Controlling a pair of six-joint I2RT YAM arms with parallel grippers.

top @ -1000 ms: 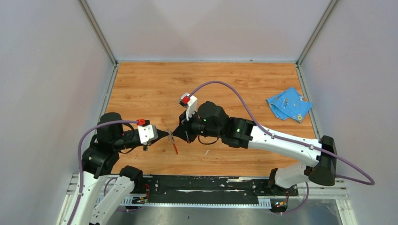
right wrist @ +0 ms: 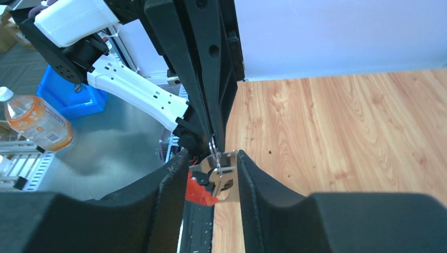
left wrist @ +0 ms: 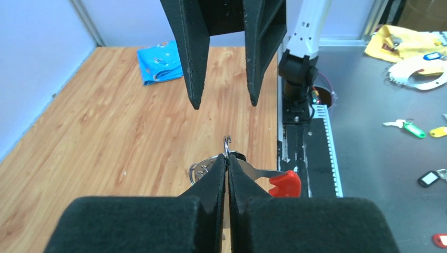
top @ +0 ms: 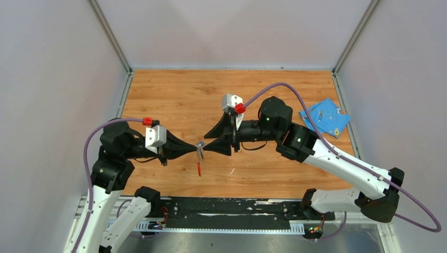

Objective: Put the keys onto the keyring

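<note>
At the middle of the top view, the keys [top: 200,155] with keyring dangle at the tips of my left gripper [top: 194,148]. In the left wrist view that gripper is shut, with a metal ring [left wrist: 227,142] at its fingertips and a red-headed key [left wrist: 284,184] below. My right gripper [top: 205,141] stands part open just right of them; in the left wrist view its fingers [left wrist: 192,79] are apart, above the ring, with nothing between them. In the right wrist view the ring and keys sit beyond the gap between its fingertips.
A blue cloth [top: 324,118] with small items lies at the back right of the wooden table. The table's middle is otherwise mostly clear. A dark rail runs along the front edge, and walls bound the sides and back.
Both grippers' fingertips have shifted right in the top view, the keys moving with the left gripper. The right gripper has drawn slightly away and its fingers show more widely apart.
</note>
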